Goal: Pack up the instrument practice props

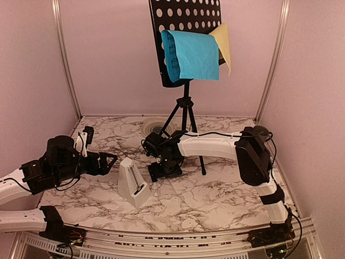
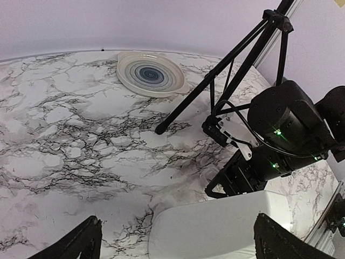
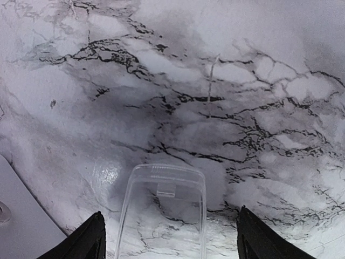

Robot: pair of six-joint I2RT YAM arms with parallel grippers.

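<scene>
A white metronome point(image 1: 133, 183) stands upright on the marble table, left of centre. In the left wrist view the metronome's pale body point(image 2: 210, 226) fills the bottom, behind the gap between my left fingers. My left gripper point(image 1: 110, 163) is open, left of it and empty. A clear plastic cover point(image 3: 168, 171) lies on the table between the spread fingers of my right gripper. Gaps show on both its sides, so the right gripper is open around it. In the top view the right hand hides this cover.
A black music stand point(image 1: 187, 102) rises behind the right hand, its legs close to it. A blue sheet point(image 1: 197, 54) and a yellow sheet point(image 1: 222, 40) hang on it. A round pale dish point(image 2: 124, 70) lies at the back. The front right of the table is clear.
</scene>
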